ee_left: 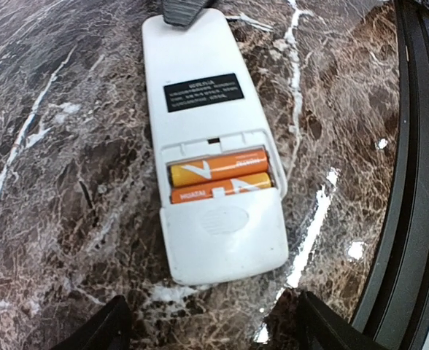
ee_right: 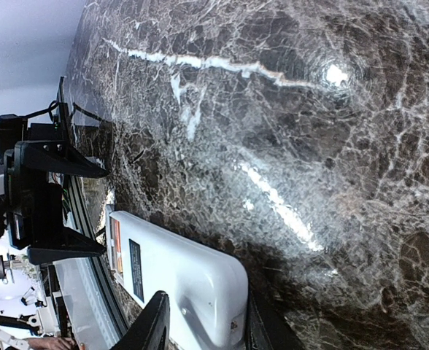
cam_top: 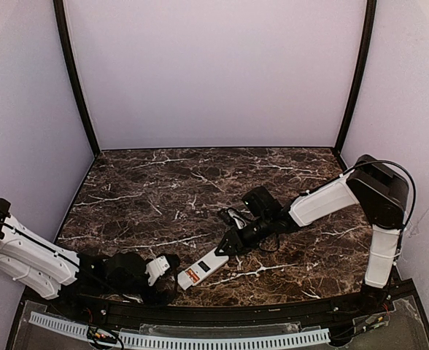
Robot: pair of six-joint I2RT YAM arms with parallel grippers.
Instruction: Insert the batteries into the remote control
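The white remote [cam_top: 203, 268] lies back-up on the marble table. In the left wrist view two orange batteries [ee_left: 218, 166] sit side by side in its compartment, and the white cover [ee_left: 224, 235] lies at the near end, partly over the lower battery. My left gripper is just short of that end, its fingers apart and empty. My right gripper is at the remote's far end [ee_right: 222, 281], fingers either side of it; whether they grip it is hidden at the frame's bottom edge.
The table's dark front rail [cam_top: 222, 313] runs close below the remote. The back of the marble table [cam_top: 200, 171] is clear.
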